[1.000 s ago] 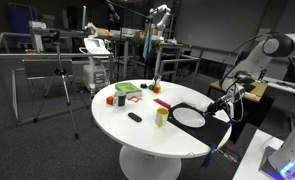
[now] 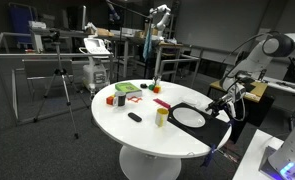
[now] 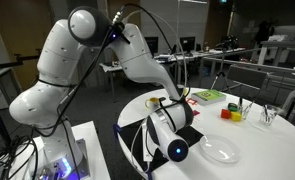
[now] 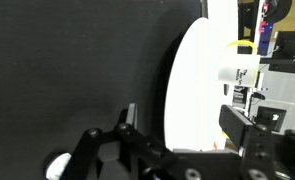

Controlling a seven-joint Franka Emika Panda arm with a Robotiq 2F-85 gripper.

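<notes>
A white plate (image 2: 187,117) lies on a black mat (image 2: 211,131) at the right side of the round white table; exterior view 2 shows the same plate (image 3: 220,152) beside my arm. My gripper (image 2: 222,105) is low near the mat, off the plate's right side. In the wrist view, the gripper is partly open, its dark fingers (image 4: 125,147) spread apart. A smooth white curved surface (image 4: 192,95) runs beyond and between them, bordering a dark area on the left. Contact with the fingers cannot be made out.
A yellow cup (image 2: 162,117) and a dark flat object (image 2: 135,117) sit left of the mat. Farther back are a green box (image 2: 125,88) and several small items. The table's front left is clear.
The arm's gripper end has shifted slightly to the right in exterior view 1. The plate, mat and other table objects look unmoved.
</notes>
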